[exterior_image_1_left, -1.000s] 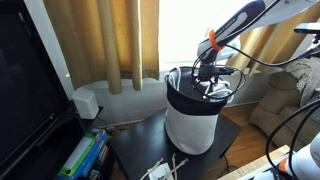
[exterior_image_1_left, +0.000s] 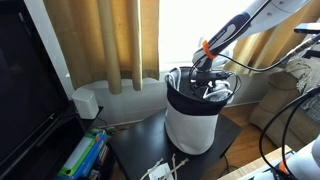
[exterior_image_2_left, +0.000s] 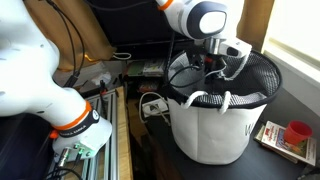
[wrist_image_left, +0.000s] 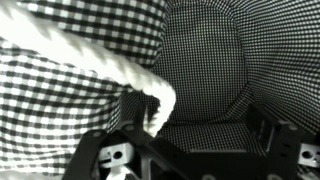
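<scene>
A tall white basket (exterior_image_2_left: 212, 132) with a dark lining (exterior_image_2_left: 262, 75) stands on the dark table, its mouth facing up. White rope handles (exterior_image_2_left: 212, 100) hang at its rim. My gripper is at the basket's mouth, fingers apart, pointing down towards the checked lining (wrist_image_left: 205, 60). In the wrist view a thick white rope (wrist_image_left: 90, 52) runs in from the upper left and bends down close to the left finger (wrist_image_left: 118, 154). Whether it touches that finger is hard to tell. Only lining shows between the fingers.
A red cup (exterior_image_2_left: 297, 132) stands on some books on the dark table right of the basket in exterior view 2. White cords (exterior_image_1_left: 176, 162) lie on the table in front of the basket. Curtains (exterior_image_1_left: 100, 40) and the window wall are behind.
The arm has come down slightly at the basket's mouth; its orange band sits lower than before. The basket has not visibly moved.
</scene>
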